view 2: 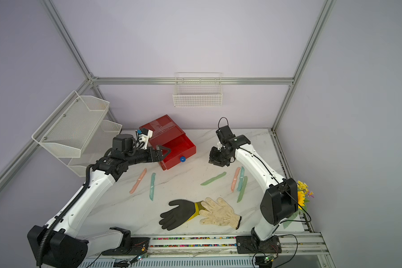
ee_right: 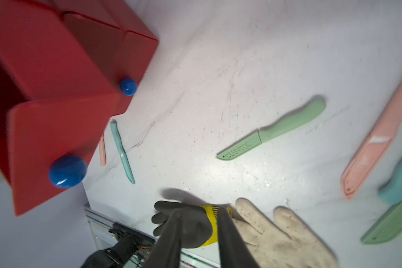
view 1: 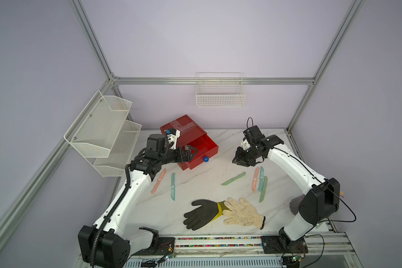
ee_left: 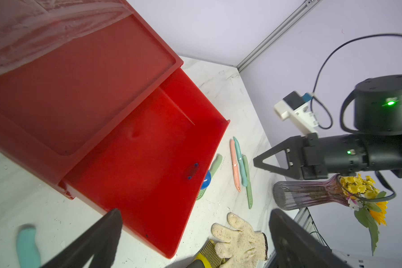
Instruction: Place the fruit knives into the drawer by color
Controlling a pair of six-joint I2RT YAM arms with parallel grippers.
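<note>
A green knife [ee_right: 281,127] lies by itself on the table, apart from my right gripper [view 1: 241,161], which is above and behind it. In the right wrist view, the right fingers stand partly apart with nothing between them. To the right, a pink knife [view 1: 255,179], a teal knife [view 1: 260,178] and another green knife [view 1: 263,189] lie close together. On the left are a pink knife [view 1: 158,181] and a teal knife [view 1: 172,186]. My left gripper [view 1: 193,153] is open and empty above the pulled-out red drawer [ee_left: 156,147], whose visible floor is bare.
A dark glove [view 1: 203,214] and a beige glove [view 1: 243,213] lie along the front. At the right edge stands a vase [ee_left: 288,195] of flowers. White mesh baskets [view 1: 93,129] hang on the left wall. The table's centre is mostly clear.
</note>
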